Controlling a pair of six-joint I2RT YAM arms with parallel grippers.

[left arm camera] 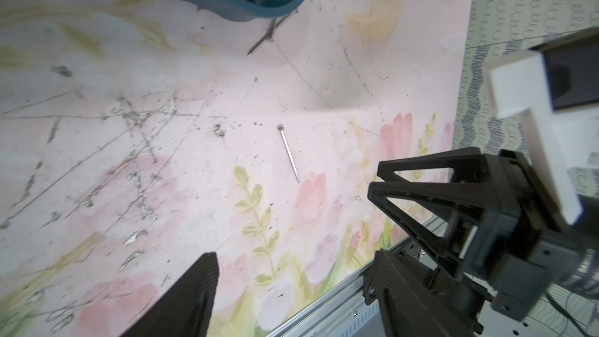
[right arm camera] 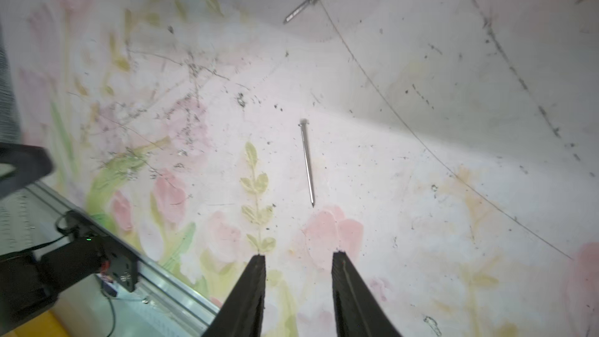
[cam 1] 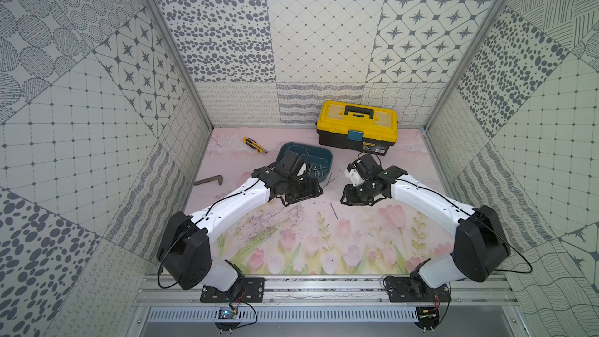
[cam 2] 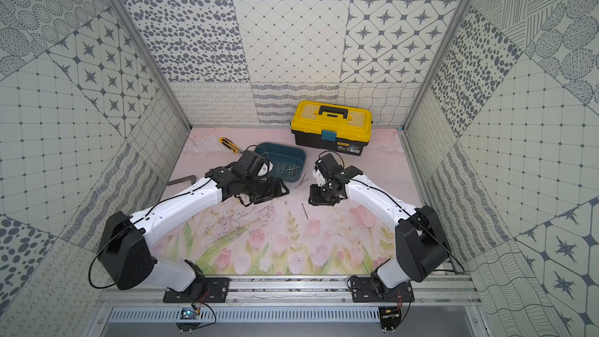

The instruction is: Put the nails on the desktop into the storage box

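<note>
A single nail (right arm camera: 308, 163) lies flat on the desktop, clear of the dark teal storage box (cam 1: 328, 152). My right gripper is open above the table, its fingers spread and nothing between them; in the right wrist view the nail lies just past its fingertips. Inside the box are several nails (cam 2: 287, 169). Two more nails (left arm camera: 264, 33) lie crossed on the table against the outside of the box's near corner. My left gripper is also open and empty, hovering in front of the box. Its arm hides part of the box from above.
Behind the box stands a yellow and black toolbox (cam 1: 357, 126). A yellow utility knife (cam 1: 254, 144) and a grey hex key (cam 1: 208, 180) lie to the left. Both grippers are close together near the middle; the front of the table is free.
</note>
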